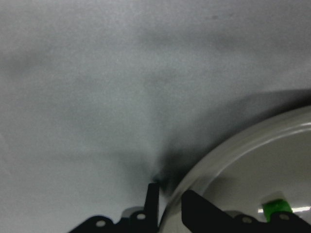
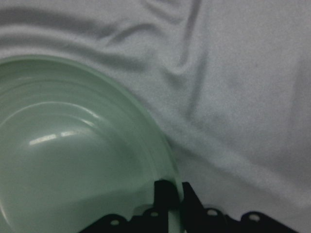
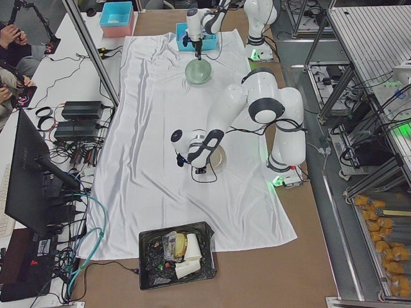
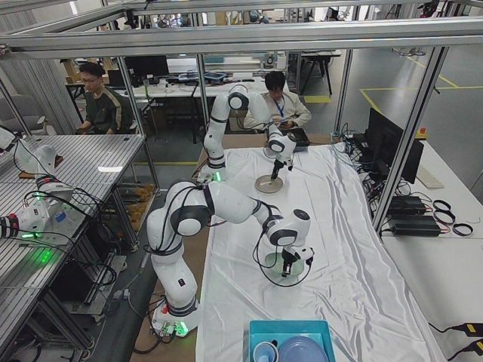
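Observation:
A green plate (image 3: 198, 74) lies on the white cloth, with my right gripper shut on its rim in the right wrist view. A beige plate (image 4: 266, 184) lies farther along the cloth. My left gripper has its fingertips at that plate's rim; whether they grip it is unclear. A small green piece (image 1: 276, 208) shows at the lower right of the left wrist view, partly behind the gripper.
A blue bin (image 4: 264, 326) holding a cup and blue dishes stands at one end. A black tray (image 3: 160, 276) with food-like items stands at the other. The cloth (image 3: 141, 128) is otherwise mostly clear.

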